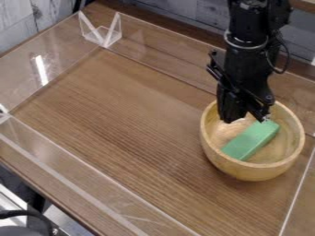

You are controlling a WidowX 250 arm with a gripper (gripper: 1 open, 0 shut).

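Observation:
A cream-yellow bowl [231,166] sits at the right of the wooden table, with a green block [251,138] lying inside it. My black gripper [227,114] hangs over the back left part of the bowl, its fingertips at or just inside the rim; whether it touches anything is unclear. It looks shut, and nothing shows clearly between its fingers.
The wooden table [110,129] is bare across the middle and left. A clear or white wire-like object [101,29] stands at the back left. Dark cables lie at the lower left corner, beyond the table's edge.

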